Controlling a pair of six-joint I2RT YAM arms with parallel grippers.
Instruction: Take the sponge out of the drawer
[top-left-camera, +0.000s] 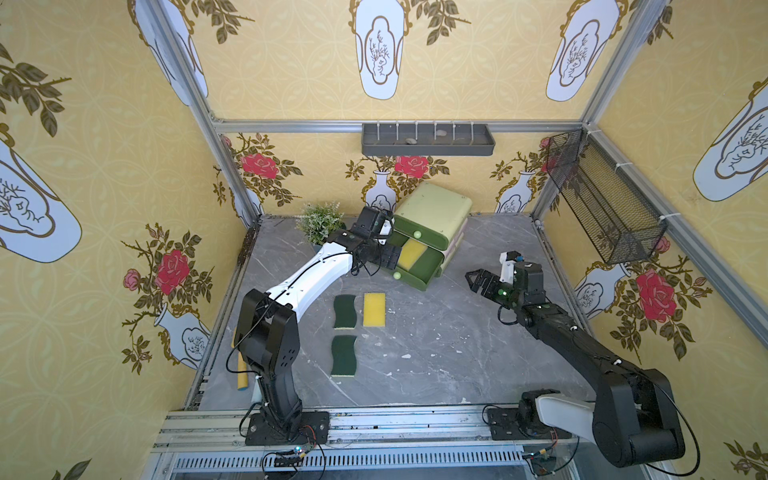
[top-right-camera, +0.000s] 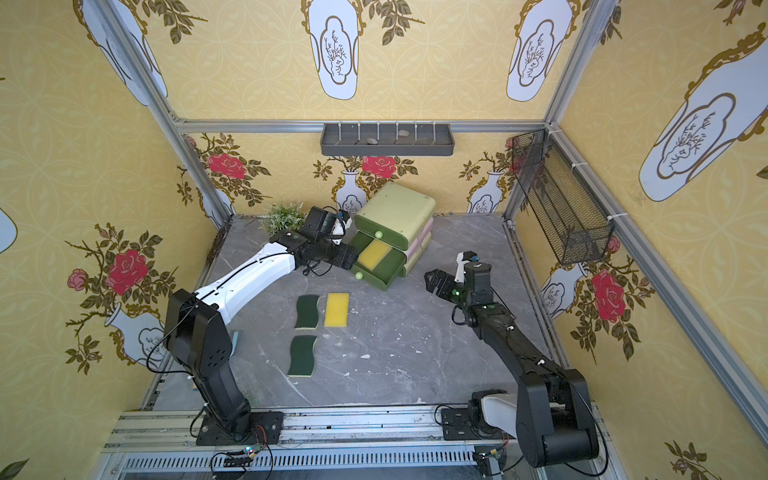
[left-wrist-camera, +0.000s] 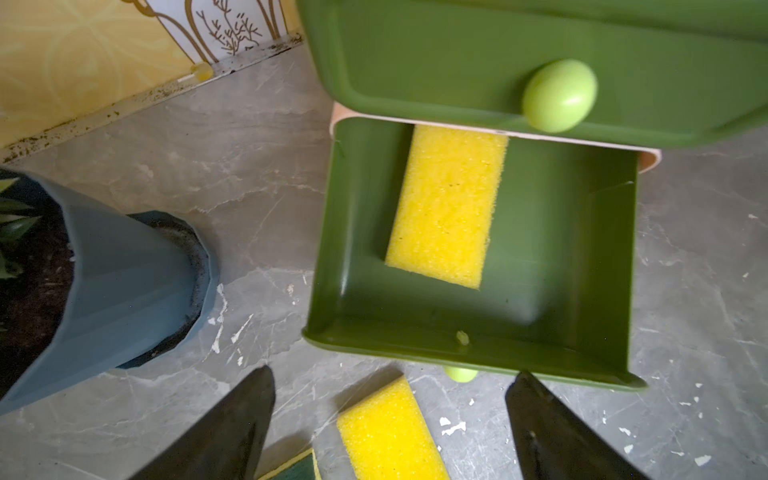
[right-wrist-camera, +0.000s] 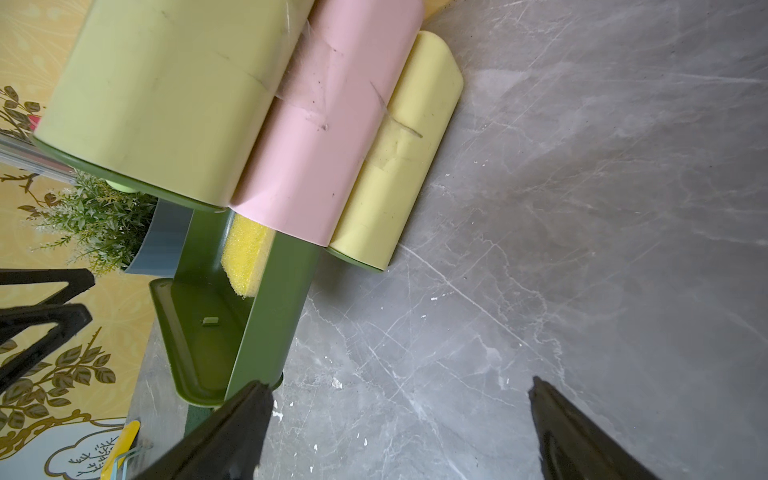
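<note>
A yellow sponge lies inside the pulled-out green drawer of the stacked drawer box (top-left-camera: 432, 208), also visible in the right wrist view. My left gripper hangs above and in front of that drawer, open, its fingers empty over the bare table and another sponge. My right gripper stands open to the right of the box, facing it, with only table between its fingers.
A potted plant (left-wrist-camera: 136, 280) is left of the drawer. Loose sponges (top-left-camera: 374, 309) lie in front on the table. A wire basket (top-left-camera: 608, 200) hangs on the right wall; the right of the table is clear.
</note>
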